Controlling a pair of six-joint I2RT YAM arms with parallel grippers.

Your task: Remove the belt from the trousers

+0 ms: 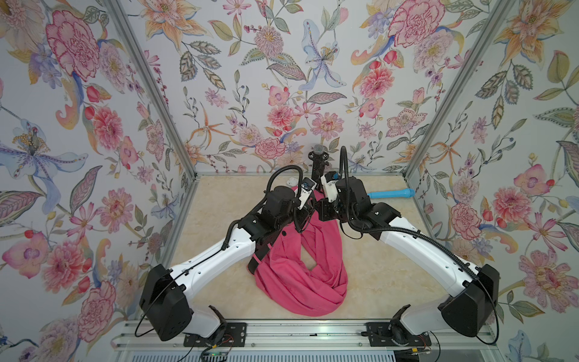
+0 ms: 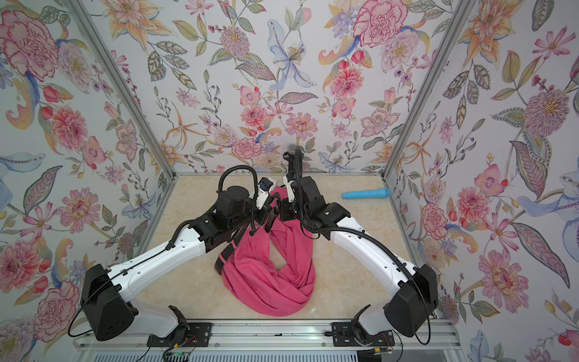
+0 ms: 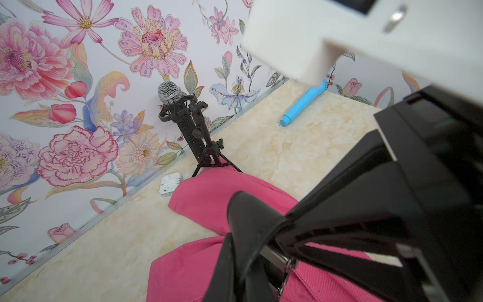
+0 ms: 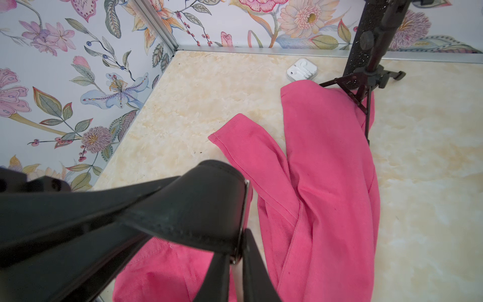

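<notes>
Pink trousers (image 1: 299, 277) lie bunched on the table, with the black belt's strap (image 1: 255, 263) showing along their left side. Over them my two grippers meet nearly tip to tip. A short curved piece of belt (image 3: 251, 216) bridges them. My left gripper is shut with this strap between its fingertips; a metal buckle part (image 3: 276, 261) shows just beside. From the other side, the belt (image 4: 201, 211) reaches the tips of my right gripper, which is shut on the strap's edge. The grippers hide how the belt runs through the waistband.
A microphone on a tripod (image 3: 193, 125) stands at the back, one foot against the trousers. Near it lies a white earphone case (image 4: 302, 69). A blue cylinder (image 2: 365, 193) lies at the back right. Table areas left and right are clear.
</notes>
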